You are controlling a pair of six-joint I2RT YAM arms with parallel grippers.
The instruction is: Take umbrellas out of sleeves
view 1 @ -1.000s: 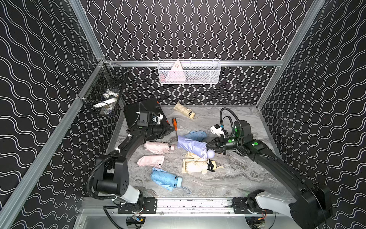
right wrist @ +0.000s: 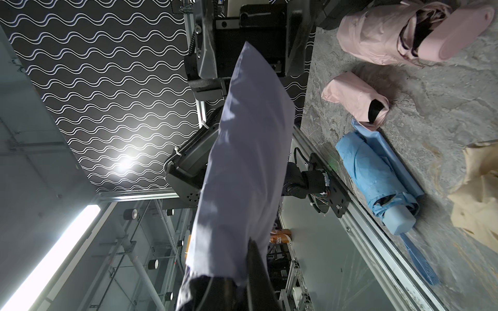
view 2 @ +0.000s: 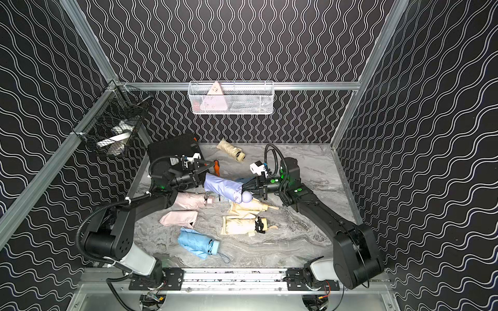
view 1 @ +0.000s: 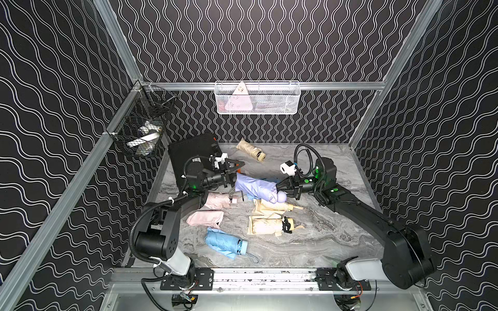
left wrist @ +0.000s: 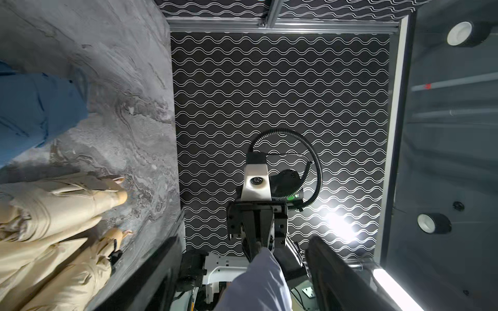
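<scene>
A lavender umbrella in its sleeve (view 1: 255, 186) (right wrist: 243, 160) is raised across the middle. My right gripper (view 1: 288, 187) is shut on its handle end at the right. My left gripper (view 1: 233, 171) stands open at the sleeve's far left end, its blurred fingers either side of the lavender cloth in the left wrist view. Beneath and around lie pink umbrellas and sleeves (view 2: 177, 218), cream ones (view 2: 237, 226) and a light blue one (view 2: 194, 241). A tan bundle (view 2: 229, 149) lies at the back.
A black case (view 1: 181, 150) lies at the back left, an orange-handled tool (view 2: 216, 167) beside it. A white wire basket (view 1: 269, 98) and a black basket (view 1: 142, 134) hang on the frame. The right rear of the table is clear.
My right gripper has lifted the lavender umbrella and moved it leftward and back. My left gripper has risen and turned toward the sleeve's end.
</scene>
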